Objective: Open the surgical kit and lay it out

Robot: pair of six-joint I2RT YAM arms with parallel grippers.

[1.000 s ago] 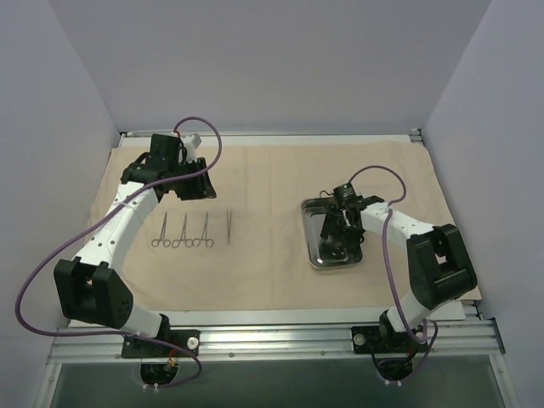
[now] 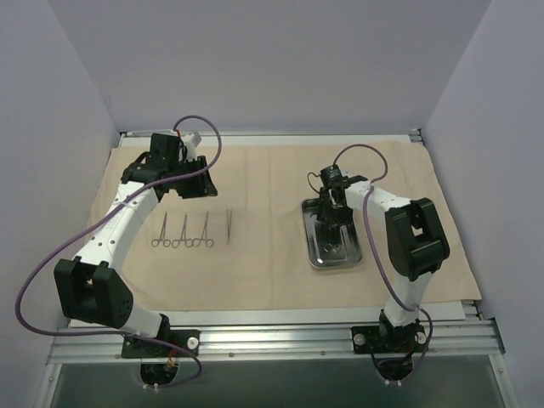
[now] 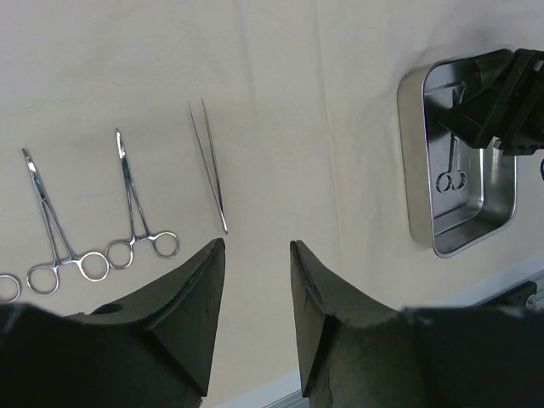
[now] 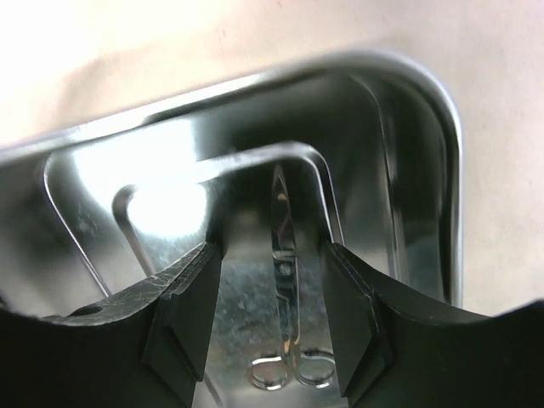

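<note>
The metal tray (image 2: 313, 259) sits on the cloth at right; in the right wrist view it holds scissors (image 4: 285, 272). My right gripper is down at the tray, fingers apart either side of the scissors, nothing seen held. On the left, several scissor-handled instruments (image 3: 136, 229) lie in a row, with tweezers (image 3: 212, 174) beside them. My left gripper hangs open and empty above the cloth behind them.
The beige cloth (image 2: 272, 178) covers the table, clear between the laid instruments and the tray and along the back. Grey walls stand at both sides.
My right arm has moved toward the back and slightly left over the tray, uncovering more of its front part. The left arm and laid instruments look unchanged.
</note>
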